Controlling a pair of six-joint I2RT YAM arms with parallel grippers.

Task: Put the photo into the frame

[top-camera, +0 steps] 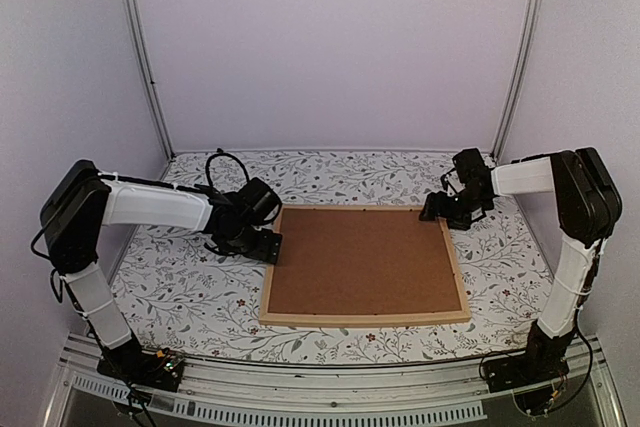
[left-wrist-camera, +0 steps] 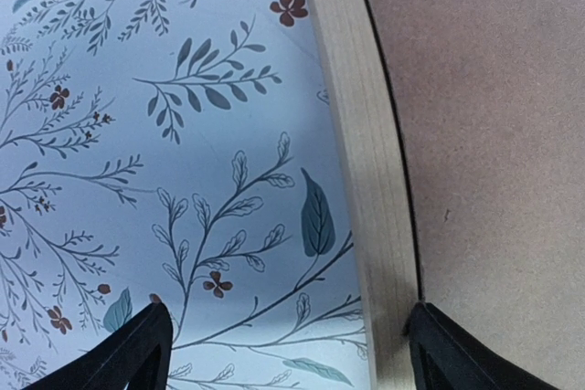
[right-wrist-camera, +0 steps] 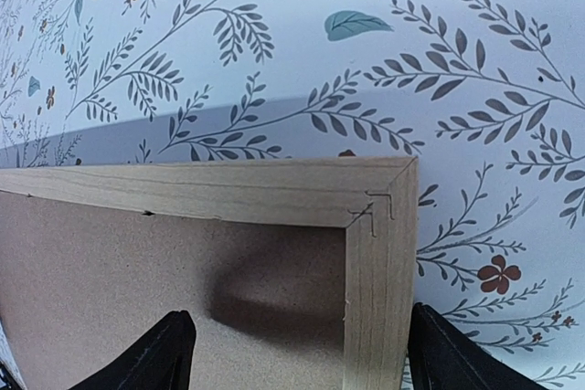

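Observation:
A wooden frame point(top-camera: 365, 321) lies on the floral surface with a plain brown board point(top-camera: 360, 267) filling it. No photo face shows in any view. Over the frame's left side is my left gripper point(top-camera: 272, 247), its fingers apart; in its wrist view the rail point(left-wrist-camera: 375, 180) runs between them, close against the right finger point(left-wrist-camera: 448, 353). My right gripper point(top-camera: 432, 211) stands open at the far right corner. There, the side rail point(right-wrist-camera: 379, 308) passes between its fingers, with the right finger point(right-wrist-camera: 448, 358) against the rail's outer side.
The patterned surface point(top-camera: 200, 307) is clear around the frame, with free room behind it and at both sides. A metal rail point(top-camera: 330, 377) runs along the front edge, and pale walls close off the back and sides.

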